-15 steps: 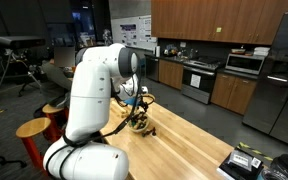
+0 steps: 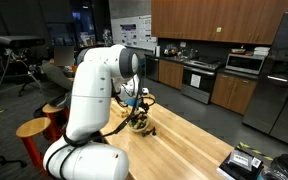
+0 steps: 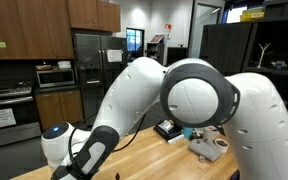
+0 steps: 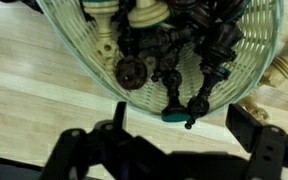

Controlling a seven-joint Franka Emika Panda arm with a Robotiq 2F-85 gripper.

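Note:
A light woven basket (image 4: 99,78) fills the upper half of the wrist view and holds several dark and pale wooden chess pieces. One dark piece (image 4: 174,97) with a green base lies at the basket's near rim. Beside it, another dark piece (image 4: 197,104) reaches over the same rim. My gripper is open, its fingers (image 4: 112,138) wide apart at the near side of the basket, with no piece held. In exterior view 1 the basket (image 2: 139,122) stands on the table beneath the arm's end.
Pale pieces (image 4: 284,68) lie on the table right of the basket. The wooden table (image 2: 179,140) is broadly clear to the right. Dark items (image 2: 242,162) sit at its near right corner, and red-brown stools (image 2: 32,128) stand left of the table.

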